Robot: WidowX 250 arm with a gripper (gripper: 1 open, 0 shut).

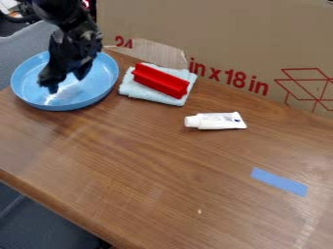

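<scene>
My black gripper [68, 68] hangs over the blue plate [92, 92] at the upper left, its fingers pointing down inside the rim, open as far as shows, with nothing seen between them. To the right of the plate a red block [160, 80] rests on a folded pale cloth [140, 92]. A white tube [215, 121] lies on the wooden table [169, 185], right of the cloth.
A cardboard box [240, 44] stands along the back of the table. A strip of blue tape [278, 182] is stuck at the right. The front and middle of the table are clear.
</scene>
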